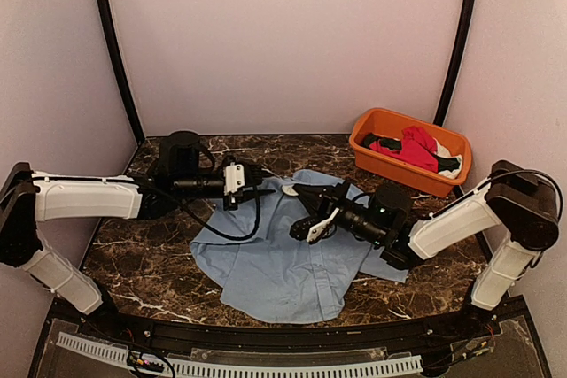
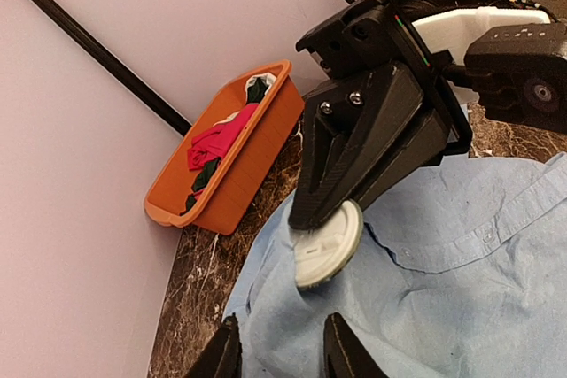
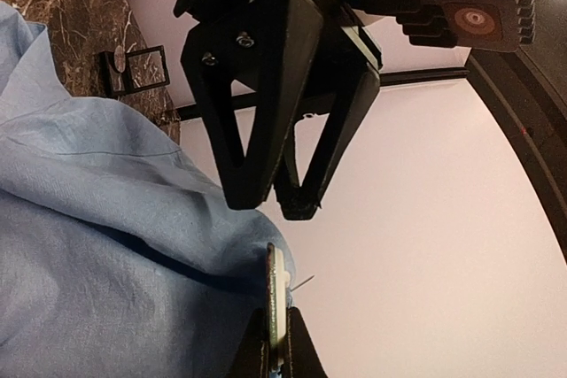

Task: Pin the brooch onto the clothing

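The round white brooch (image 2: 328,247) is pinched at its edge by my right gripper, which is shut on it. In the right wrist view, the brooch (image 3: 276,294) appears edge-on against a raised fold of the light blue shirt (image 3: 204,227); a thin pin (image 3: 303,282) pokes out beyond that fold. My left gripper faces the brooch from the left, its fingers parted and nothing clearly between them. Seen from the right wrist, its tips hover just above the fold; whether they touch it I cannot tell. The shirt (image 1: 283,276) lies spread on the table.
An orange bin (image 1: 412,167) with red, white and dark cloth stands at the back right. Bare dark marble table (image 1: 142,285) shows to the left of the shirt. Both arms meet closely over the shirt's top.
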